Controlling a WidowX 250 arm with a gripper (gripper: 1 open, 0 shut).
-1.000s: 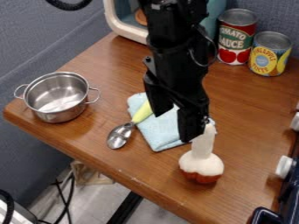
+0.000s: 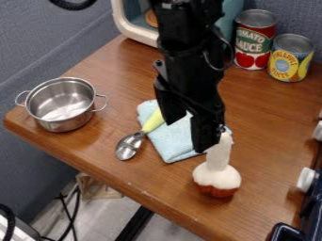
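Note:
My black gripper (image 2: 208, 134) hangs over the right-centre of the wooden table, its lower end just above a white object (image 2: 217, 173) with a tall neck, a rounded body and a red-brown base. Whether the fingers are open or shut, or touch that neck, I cannot tell. Behind the arm, a folded light-blue cloth (image 2: 174, 149) lies with a yellow utensil (image 2: 152, 121) on it. A metal spoon (image 2: 130, 146) rests just left of the cloth.
A steel pot (image 2: 60, 105) sits at the left edge. Two cans, tomato (image 2: 253, 40) and yellow (image 2: 291, 58), stand at the back right, beside a white-and-teal appliance (image 2: 136, 21). A dark stove (image 2: 311, 193) borders the right. The table's middle right is otherwise clear.

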